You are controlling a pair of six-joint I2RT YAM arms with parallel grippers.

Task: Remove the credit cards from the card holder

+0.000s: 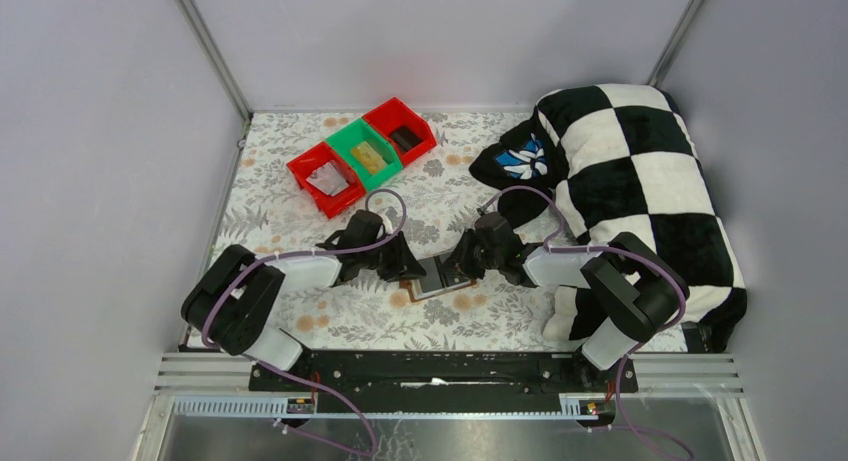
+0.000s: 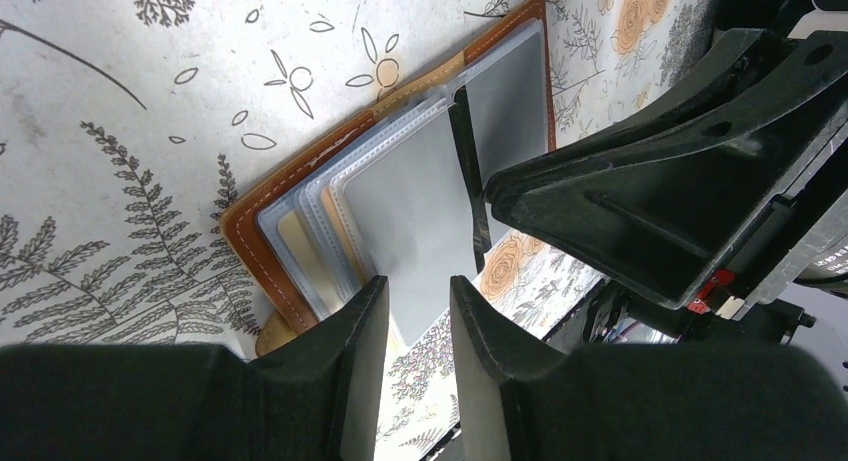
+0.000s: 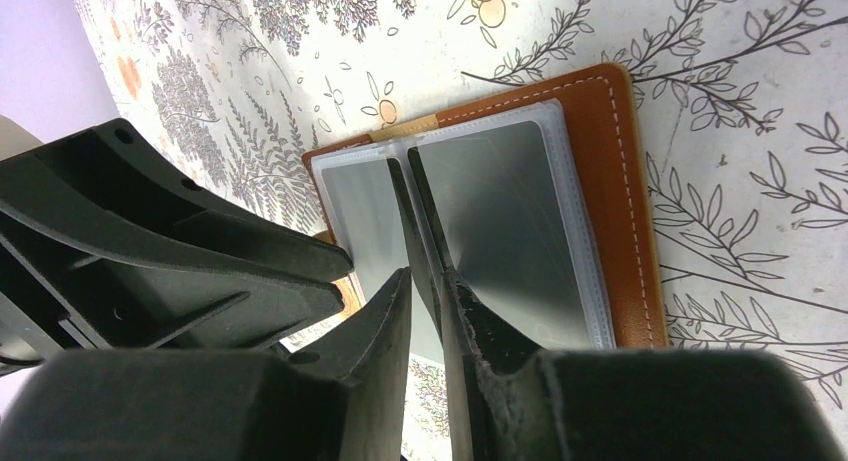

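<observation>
An open brown leather card holder point(image 1: 436, 275) lies flat on the table between both grippers, with clear sleeves point(image 2: 400, 201) and a dark band down its middle. In the left wrist view, pale and tan card edges point(image 2: 305, 256) show at one side. My left gripper is part open, its tips over the stacked sleeves at that side. My right gripper is part open, its tips at the middle band. Whether either has a sleeve or card between its fingers is unclear.
Red point(image 1: 394, 114) and green point(image 1: 350, 133) bins holding small items stand at the back. A checkered cushion point(image 1: 668, 181) fills the right side. The table's left part point(image 1: 250, 221) is mostly clear.
</observation>
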